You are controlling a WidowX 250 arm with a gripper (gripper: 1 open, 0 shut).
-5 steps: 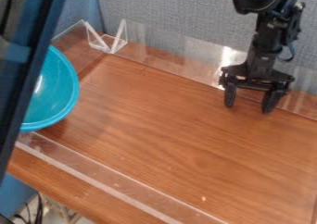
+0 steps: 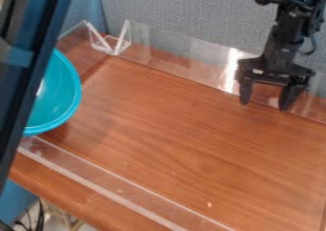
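My gripper (image 2: 266, 94) hangs at the back right of the wooden table (image 2: 178, 158), near the clear back rail. It is open, fingers pointing down, with nothing visible between them. A turquoise bowl (image 2: 52, 103) is at the left edge, partly hidden behind a dark post, far from the gripper.
A clear plastic bracket (image 2: 107, 45) stands in the back left corner. Clear plastic rails run along the back and front-left edges. The middle of the table is bare. Cables show at the lower left, off the table.
My gripper and arm have shifted a little to the right. The bowl and the rest look unchanged.
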